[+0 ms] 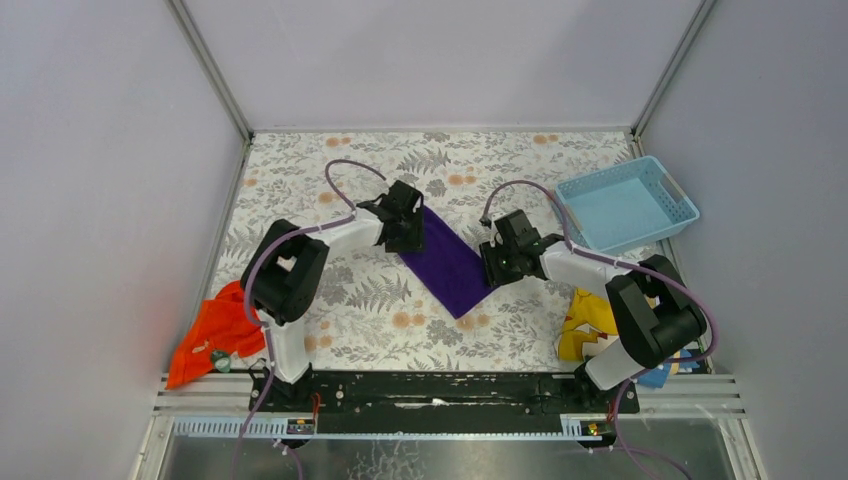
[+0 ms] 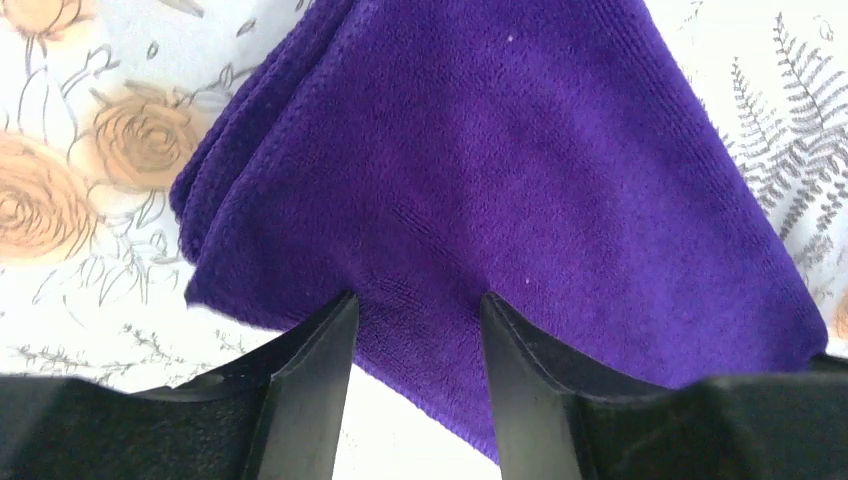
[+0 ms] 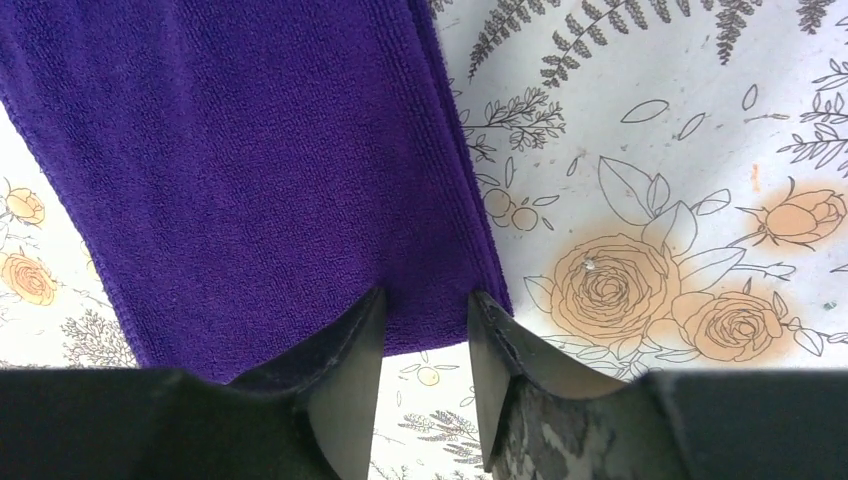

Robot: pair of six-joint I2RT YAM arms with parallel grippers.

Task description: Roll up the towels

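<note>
A purple towel (image 1: 448, 268) lies diagonally on the floral mat, its long edges doubled in places. My left gripper (image 1: 405, 245) is over its upper-left end; in the left wrist view its part-spread fingertips (image 2: 338, 318) rest on or just above the cloth (image 2: 520, 180). My right gripper (image 1: 492, 270) is at the lower-right end; in the right wrist view its fingertips (image 3: 478, 308) are near the towel's corner (image 3: 280, 200), partly open. Whether either pinches cloth is unclear.
A blue basket (image 1: 625, 200) is at the back right. Orange cloth (image 1: 215, 335) lies at the front left, yellow cloth (image 1: 585, 325) at the front right, partly under my right arm. The mat behind the towel is clear.
</note>
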